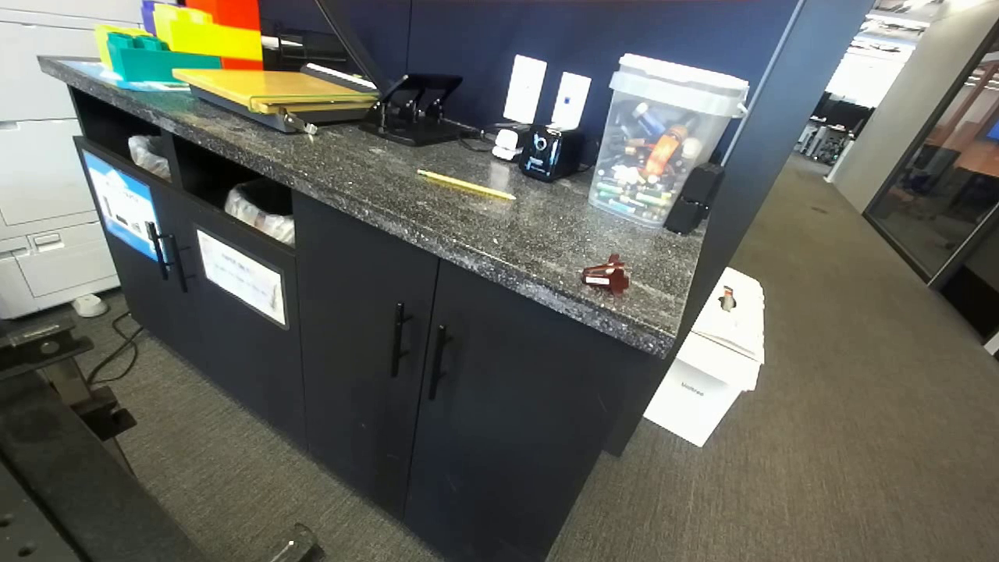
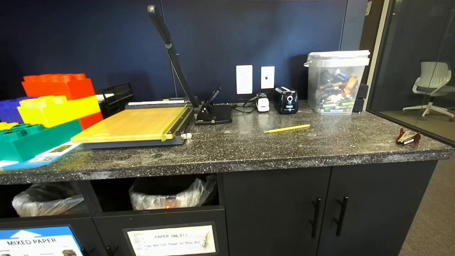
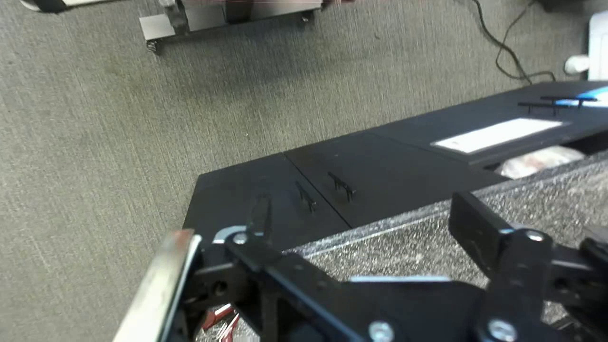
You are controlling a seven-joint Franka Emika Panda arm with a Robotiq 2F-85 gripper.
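My gripper shows only in the wrist view, its two black fingers spread wide with nothing held between them. Beneath it are the counter's front edge and the cabinet doors. A dark red staple remover [image 1: 606, 275] rests near the counter's right front corner, also seen in exterior view 2 as a small red staple remover [image 2: 407, 137]. Farther back and to the left lies a yellow pencil [image 2: 287, 128]. At the wrist view's bottom, a red object [image 3: 219, 317] is mostly covered by the gripper's body.
A clear lidded tub of batteries [image 2: 338, 83] stands at the back right, near a black pencil sharpener [image 2: 288, 100]. Left of them are a yellow paper trimmer [image 2: 136, 123], a black stand [image 2: 213, 114] and large toy bricks [image 2: 59, 102]. The counter's front middle is bare.
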